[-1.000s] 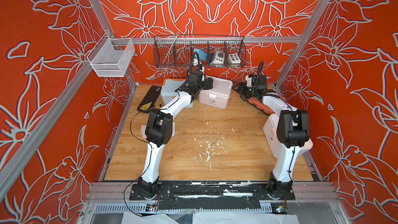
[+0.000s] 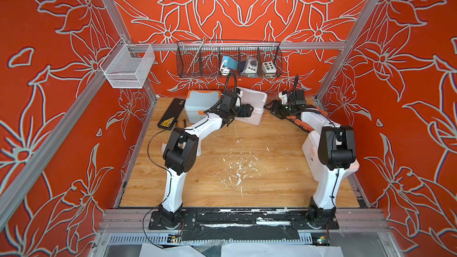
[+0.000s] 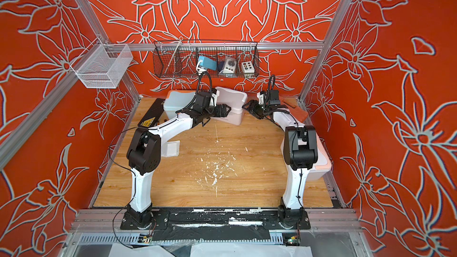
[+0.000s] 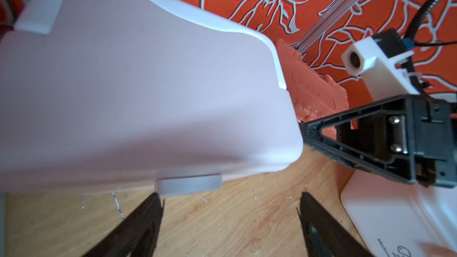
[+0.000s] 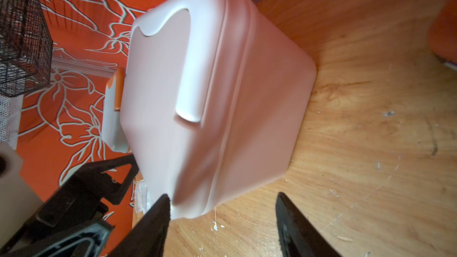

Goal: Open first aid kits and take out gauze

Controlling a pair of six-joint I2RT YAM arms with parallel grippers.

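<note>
A pale pink first aid kit (image 2: 253, 98) stands at the back middle with its lid down. In the left wrist view its grey-white latch (image 4: 189, 185) shows on the near side, below the lid edge. My left gripper is open just in front of that side, fingers apart, nothing between them. At the kit's right end, my right gripper has its fingers apart and empty, close to the lid corner. No gauze is visible; the kit's inside is hidden.
A grey-blue kit with orange trim (image 2: 196, 103) and a black box (image 2: 171, 114) stand at left. An orange-red case (image 4: 309, 83) lies back right, behind my right arm. Another pink kit (image 2: 311, 154) stands front right. Mid-table is clear except white scraps (image 2: 239, 173).
My left gripper has moved right and nearer the front, now covering the kit's latch in the top left view. The right gripper has shifted only slightly. The kit's lid remains down.
</note>
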